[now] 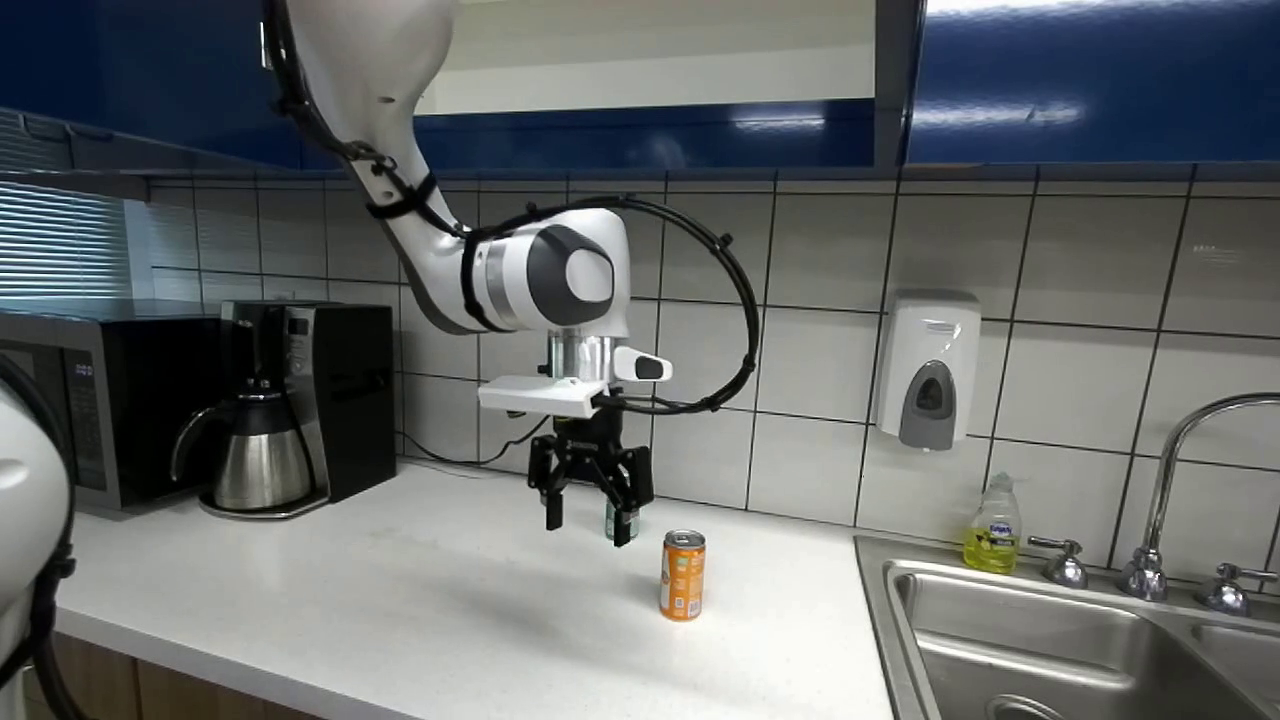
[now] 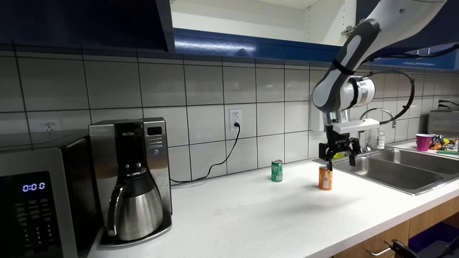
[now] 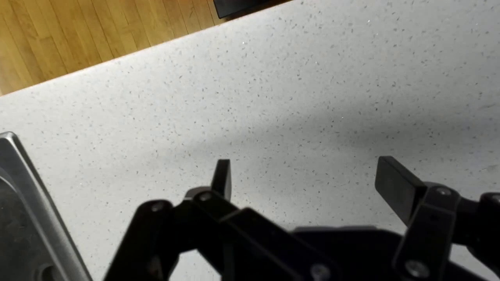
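Note:
An orange can (image 1: 683, 577) stands upright on the white counter. Behind it, nearer the tiled wall, is an upright green can (image 2: 276, 171); in exterior view 1 my gripper hides most of it. My black gripper (image 1: 588, 530) hangs above the counter, fingers pointing down, on the coffee-maker side of the orange can in that view. In exterior view 2 one finger overlaps the top of the orange can (image 2: 325, 180), but they do not touch. The wrist view shows the gripper open, only bare counter between its fingers, and neither can.
To the right lies a steel sink (image 1: 879, 610) with a faucet (image 1: 1161, 492) and a yellow soap bottle (image 1: 992, 528). A coffee maker (image 2: 158, 172) and a microwave (image 2: 47, 202) stand at the other end. The counter (image 2: 241, 219) between is clear except for the two cans.

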